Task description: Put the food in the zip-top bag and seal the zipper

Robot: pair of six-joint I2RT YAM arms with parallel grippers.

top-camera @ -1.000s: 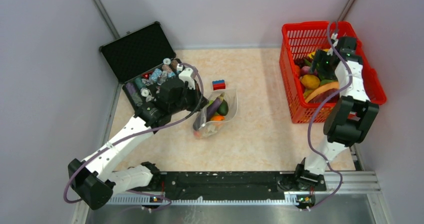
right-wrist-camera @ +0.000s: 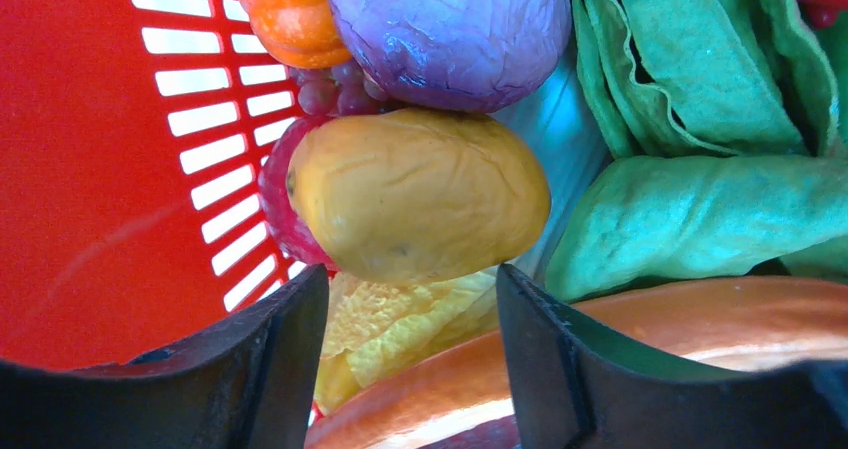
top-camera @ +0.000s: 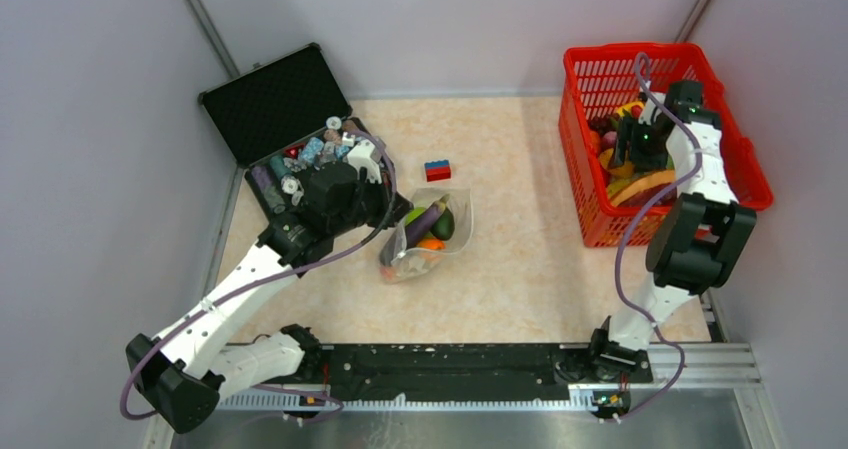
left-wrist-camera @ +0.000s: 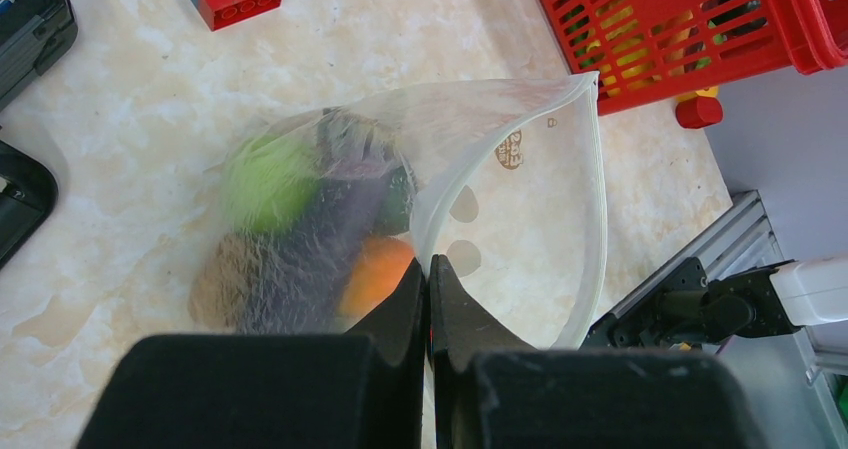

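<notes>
The clear bag [top-camera: 455, 244] lies open on the table, holding an eggplant [top-camera: 426, 221], a green item, an avocado and an orange item. My left gripper is shut at the bag's rim [left-wrist-camera: 590, 169]; whether film is between its fingers I cannot tell. In the red basket [top-camera: 585, 204], my right gripper is part open just beside a yellow mango-like fruit [right-wrist-camera: 420, 189], fingertips at its lower edge. Around it are a purple cabbage [right-wrist-camera: 450, 24], an orange pumpkin [right-wrist-camera: 285, 14], green leaves and a long bread-like item [right-wrist-camera: 700, 319].
An open black case [top-camera: 270, 104] of small items stands at the back left. A red and blue brick [top-camera: 437, 173] lies behind the bag. The table between bag and basket is clear.
My right arm has moved slightly left and toward the front within the basket. The left arm and the bag have shifted slightly to the left.
</notes>
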